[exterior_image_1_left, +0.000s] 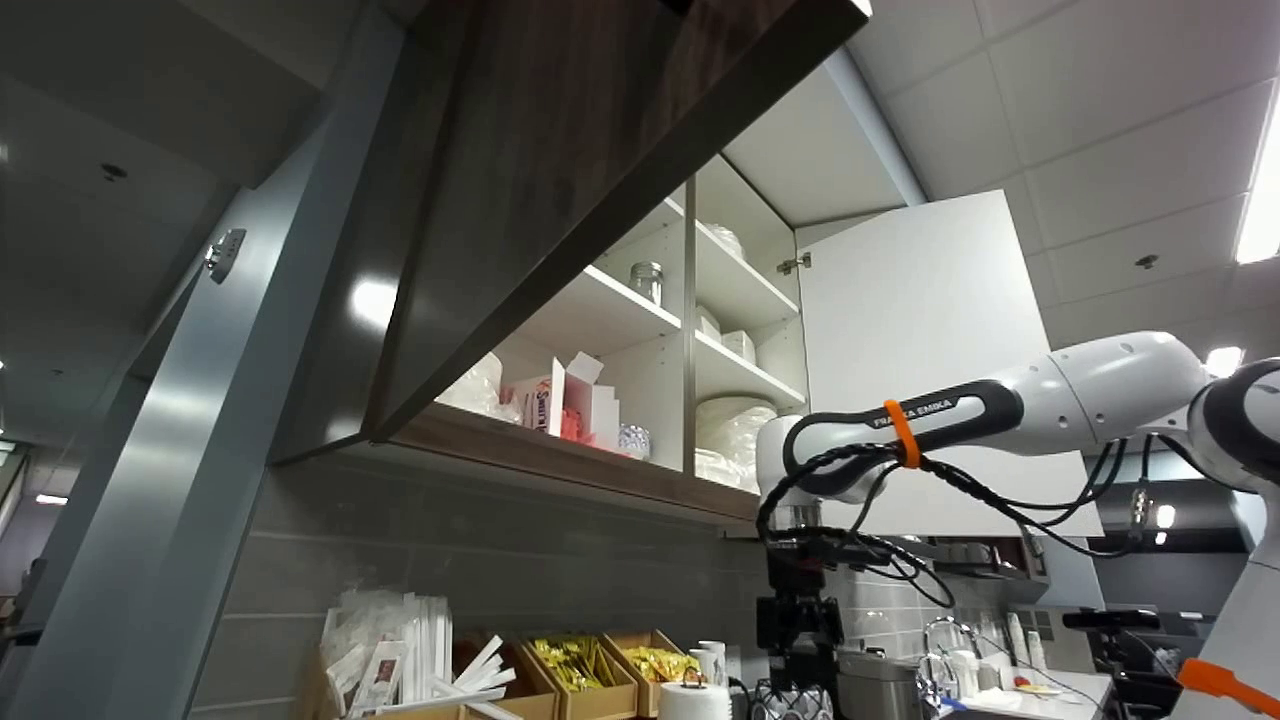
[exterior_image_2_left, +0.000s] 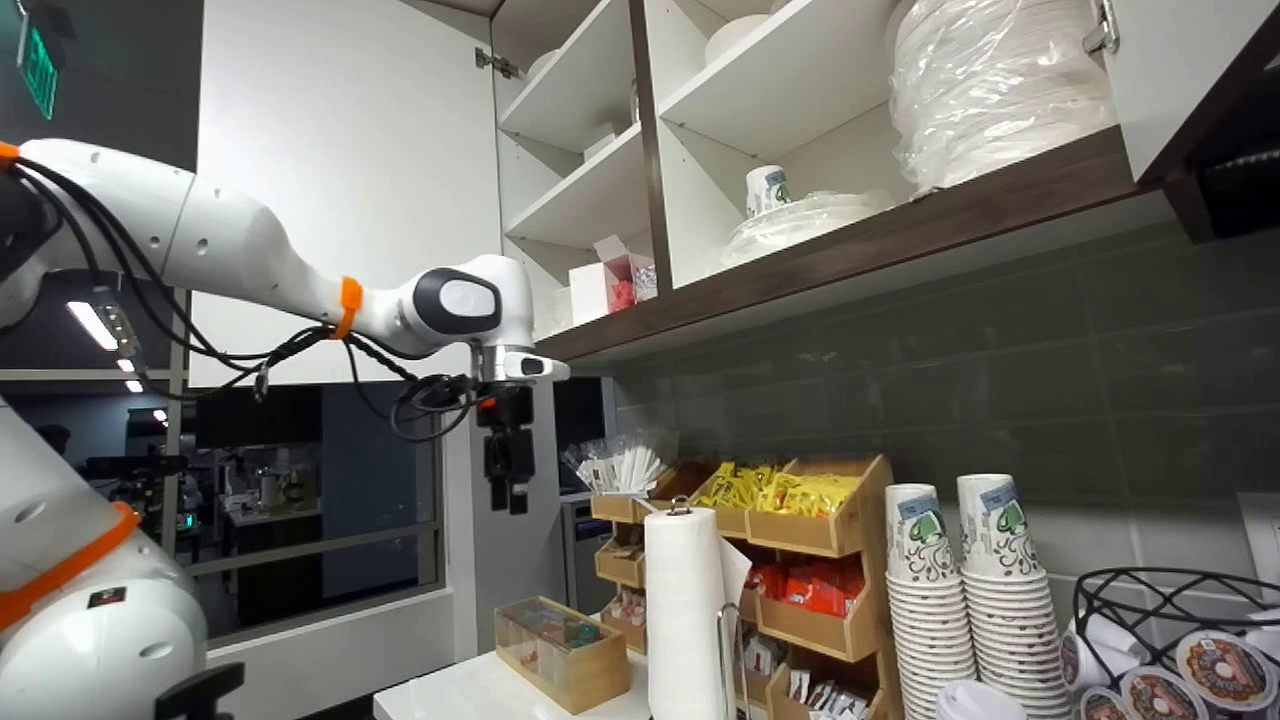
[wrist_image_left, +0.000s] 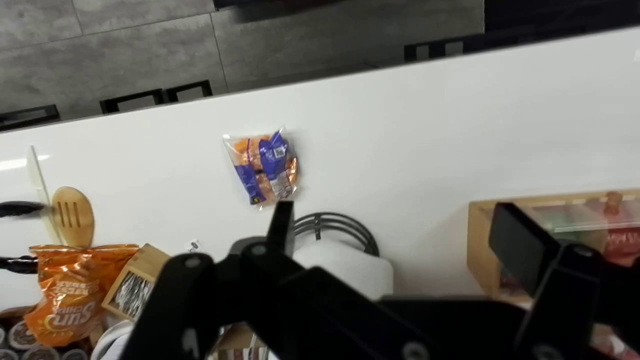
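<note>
My gripper is open, its black fingers wide apart with nothing between them in the wrist view. It points down over the white counter (wrist_image_left: 384, 144). A clear bag of orange snacks with a purple label (wrist_image_left: 268, 168) lies flat on the counter, ahead and to the left of the fingers. Below the gap between the fingers stands the paper towel roll (wrist_image_left: 354, 267) with its black wire holder. In exterior view 2 the gripper (exterior_image_2_left: 509, 498) hangs in the air left of the paper towel roll (exterior_image_2_left: 684, 600), well above the counter.
A wooden box with a clear lid (exterior_image_2_left: 561, 654) sits left of the roll. An orange chip bag (wrist_image_left: 78, 294) and a slotted spoon (wrist_image_left: 73, 216) lie farther left in the wrist view. Overhead, the cabinet (exterior_image_2_left: 840, 282) stands open. Cup stacks (exterior_image_2_left: 924, 600) stand along the wall.
</note>
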